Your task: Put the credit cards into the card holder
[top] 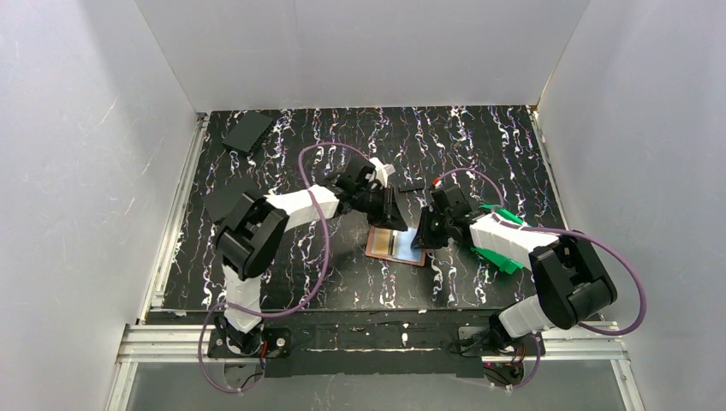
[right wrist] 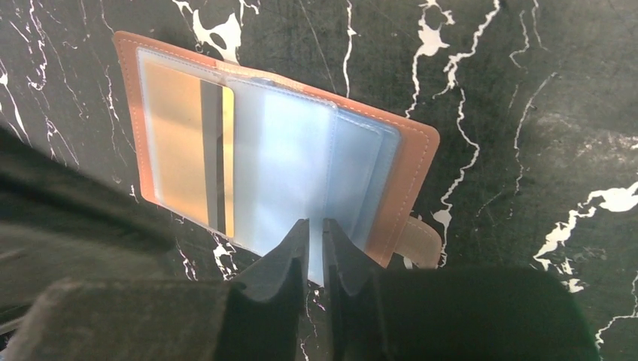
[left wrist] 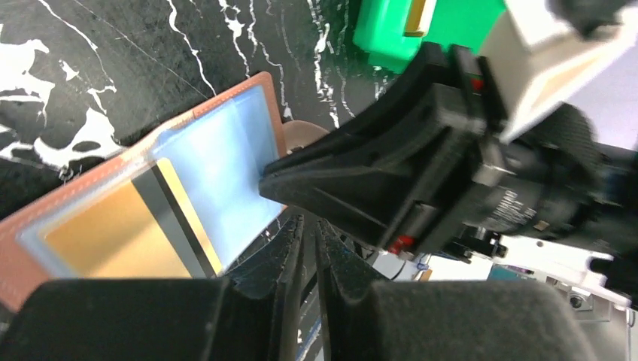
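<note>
The card holder (right wrist: pixel 417 169) lies spread open on the table, brown-edged with clear bluish sleeves. A gold card (right wrist: pixel 177 139) with a black stripe sits in its left sleeve; the right sleeve (right wrist: pixel 286 150) shows no card. Just above the holder's upper edge in the top view is my left gripper (top: pixel 394 228), its fingertips a narrow gap apart with nothing visible between them. Over the holder's right side is my right gripper, also slightly open and empty as far as shows. Whether its tips touch the sleeve is unclear.
A green container (top: pixel 501 257) stands to the right, partly behind the right arm, with a gold card (left wrist: pixel 418 16) at its edge. A white object (top: pixel 383 169) is mostly hidden by the left arm. Dark blocks (top: pixel 248 132) lie at far left. The front table is clear.
</note>
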